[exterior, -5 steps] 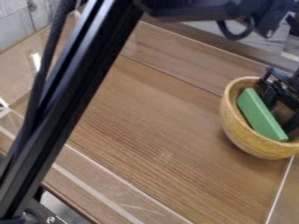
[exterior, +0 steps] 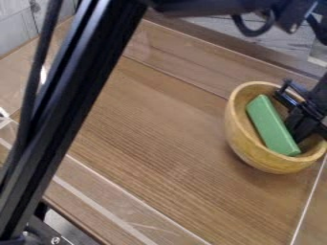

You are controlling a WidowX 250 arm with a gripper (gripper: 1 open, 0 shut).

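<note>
A wooden bowl (exterior: 244,144) stands at the right of the table, holding a long green block (exterior: 272,124) that lies tilted along its inner left side. My black gripper (exterior: 301,113) reaches down from the right into the bowl, beside the block and over the bowl's right part. Its fingertips are dark and partly hidden, so whether anything is between them is unclear.
The wooden tabletop (exterior: 141,153) is clear to the left of the bowl. A black frame post (exterior: 57,115) crosses the left of the view. Clear strips run along the table's near and back edges.
The bowl, with the green block in it, has shifted a little to the left over the last second. My gripper and arm have moved slightly as well.
</note>
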